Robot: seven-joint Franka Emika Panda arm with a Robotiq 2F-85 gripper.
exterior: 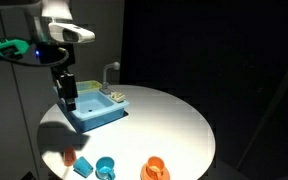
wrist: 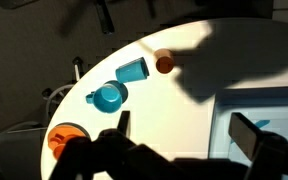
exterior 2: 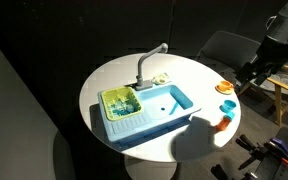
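My gripper [exterior: 68, 95] hangs open above the near left side of the round white table, with nothing between its fingers. In the wrist view its two dark fingers [wrist: 123, 123] stand wide apart, the left one over bare tabletop, the right one over the blue sink. A blue mug [wrist: 108, 97] and a small blue cup lying on its side [wrist: 132, 70] are close together. Beside them is a small orange-brown cup [wrist: 164, 61]. An orange cup [exterior: 156, 164] sits on an orange saucer [exterior: 148, 175] near the table's front edge. All of these lie apart from my gripper.
A light blue toy sink [exterior 2: 144, 126] with a grey faucet [exterior 2: 162, 48] holds a thin blue item [wrist: 263, 123]. Its yellow-green rack [exterior 2: 106, 97] contains small pieces. The table's right side [exterior: 184, 125] is clear. A wooden chair [exterior 2: 284, 98] stands beyond the table.
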